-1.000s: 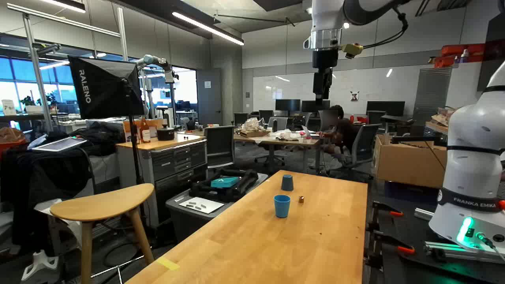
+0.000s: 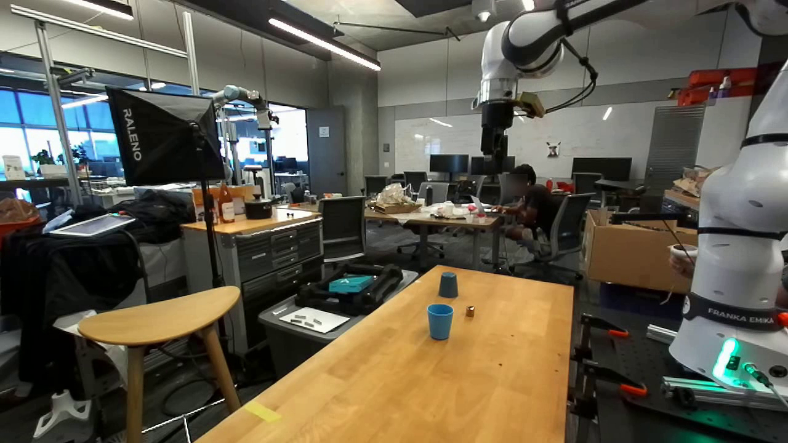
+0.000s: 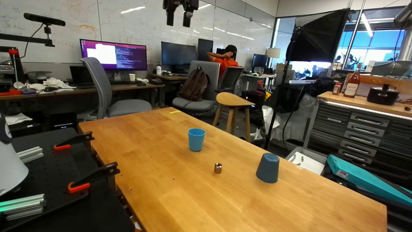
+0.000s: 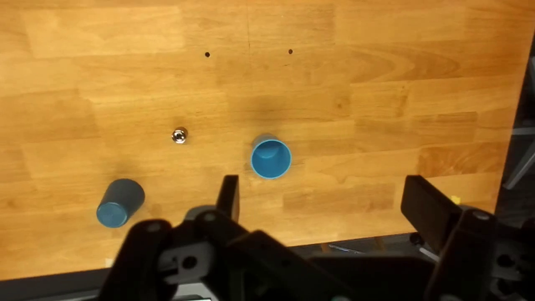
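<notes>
On the wooden table (image 3: 162, 185) a light blue cup (image 3: 196, 140) stands upright, its mouth facing up and looking empty in the wrist view. A darker blue cup (image 3: 268, 168) rests upside down nearer the table's far edge. Between the two, a bit to one side, sits a small shiny metal piece (image 3: 218, 168). High above the table hangs my gripper (image 3: 178, 21), apart from all three. Its fingers are spread wide in the wrist view, where the gripper stands open with nothing held. The light blue cup (image 4: 271, 158) appears just above the gap there.
Clamps with orange ends (image 3: 79, 187) sit on the black plate beside the table's edge on the robot's side. A wooden stool (image 2: 159, 314) and a grey bin (image 2: 284, 343) stand along the opposite side. Most of the tabletop is bare.
The arm has shifted slightly left in exterior view 1, with the wrist a little lower and the hand turned. The cups and metal piece have stayed put.
</notes>
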